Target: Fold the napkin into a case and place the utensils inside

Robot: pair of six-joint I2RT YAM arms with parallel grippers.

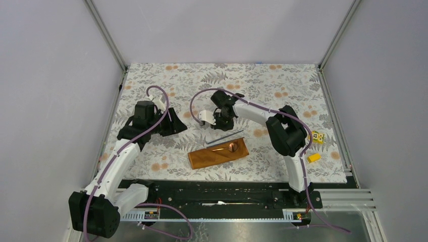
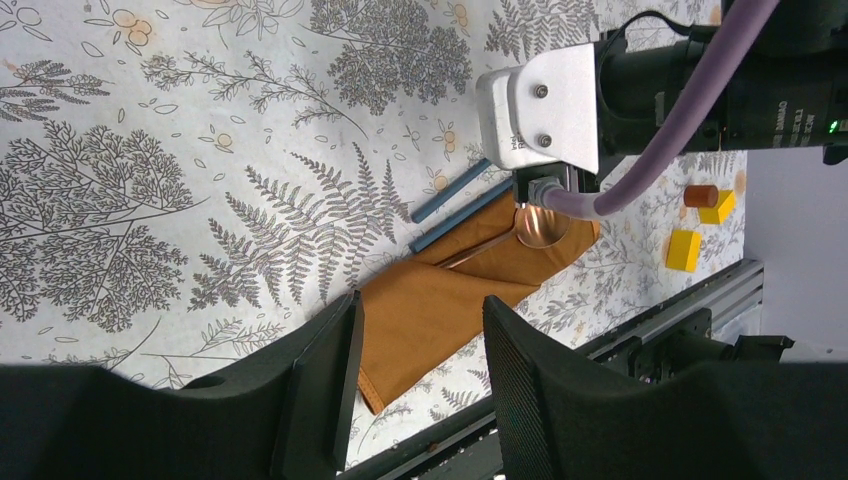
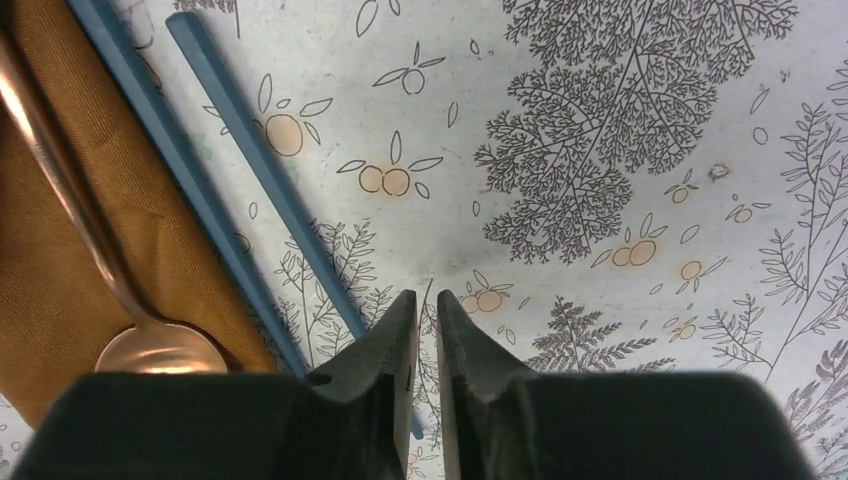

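Two blue chopsticks lie on the patterned cloth, outside the folded brown napkin (image 1: pixel 214 160). The nearer chopstick (image 3: pixel 185 175) runs along the napkin's long edge. The farther chopstick (image 3: pixel 262 160) is a short gap beyond, slightly angled to it. A copper spoon (image 2: pixel 540 227) rests on the napkin, part of its handle under the fold. My right gripper is above the far chopstick's end, its fingertips slightly parted with nothing between them. To the left, clear of the napkin, my left gripper stands about half open and empty.
At the right are a yellow block (image 1: pixel 314 157), a yellow patterned block (image 1: pixel 316 136) and a brown cylinder (image 2: pixel 700 196). The right arm spans the middle right. The cloth's back half and the area left of the napkin are clear.
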